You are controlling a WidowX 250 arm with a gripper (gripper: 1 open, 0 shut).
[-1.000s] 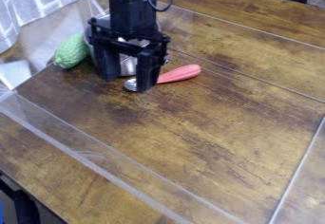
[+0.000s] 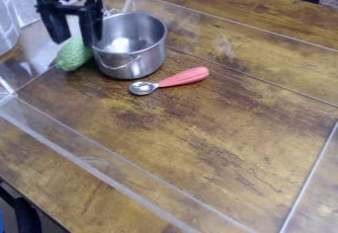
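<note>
My black gripper [image 2: 69,25] hangs at the upper left, just left of a steel pot [image 2: 129,47]. Below it a green corn-like vegetable [image 2: 73,57] lies against the pot's left side, partly hidden. A spoon with a pink handle [image 2: 184,77] and steel bowl lies on the wooden table right of and in front of the pot. The fingers are open and hold nothing.
The wooden table [image 2: 211,148] is otherwise clear across the middle and right. Clear plastic edges run along the left and right sides. A blue object [image 2: 16,217] shows at the bottom left corner.
My gripper has moved up and to the left, away from the spoon and from in front of the pot, uncovering the pot.
</note>
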